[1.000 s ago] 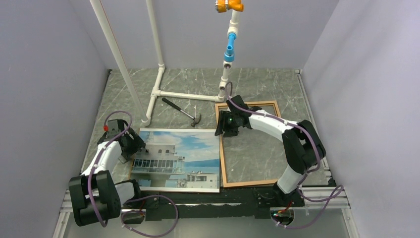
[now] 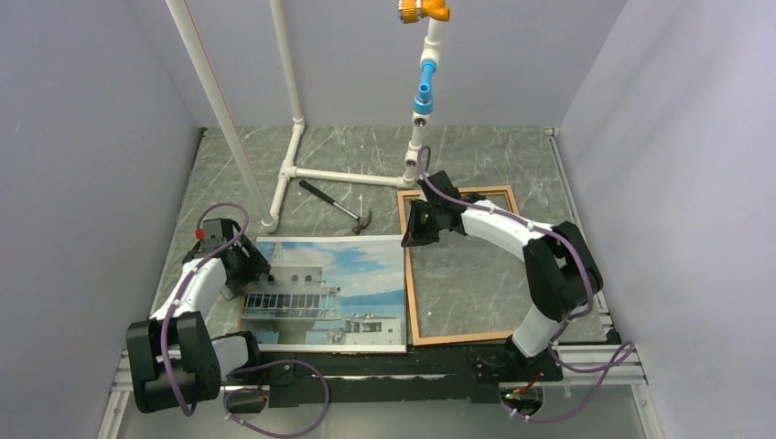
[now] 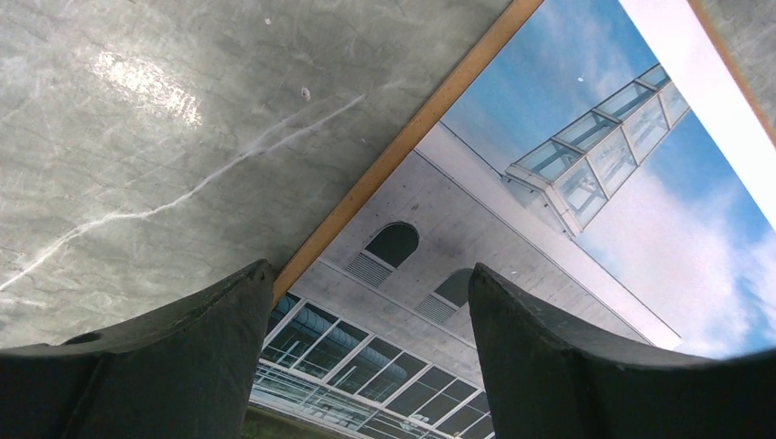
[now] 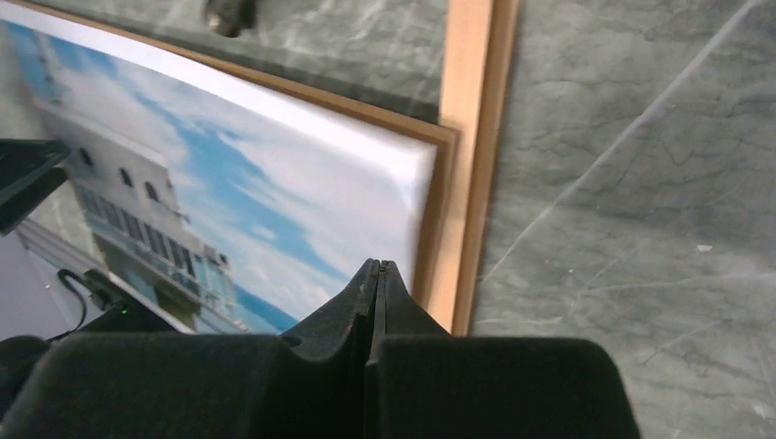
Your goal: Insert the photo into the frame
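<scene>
The photo board (image 2: 334,283), a building under blue sky with a white margin, lies flat at centre left. Along its right edge runs the wooden frame (image 2: 462,337), which is empty inside; in the right wrist view the board's right edge meets the frame's left bar (image 4: 460,183). My right gripper is shut with nothing between its fingers, and the board lies outside them, by its upper right part. My left gripper stands open over the board's left edge; whether its fingers touch the board I cannot tell.
Behind the board lies a hammer (image 2: 331,199) with a black handle. White pipes (image 2: 352,177) stand across the back, one carrying a blue fitting (image 2: 424,89). Bare grey tabletop shows inside the frame and to its right.
The right gripper went from open, straddling the board's edge and frame bar, to shut, and shifted slightly. Its fingers missed the photo board and closed on nothing. The board's near edge moved back very slightly. The left gripper stays open in nearly the same place.
</scene>
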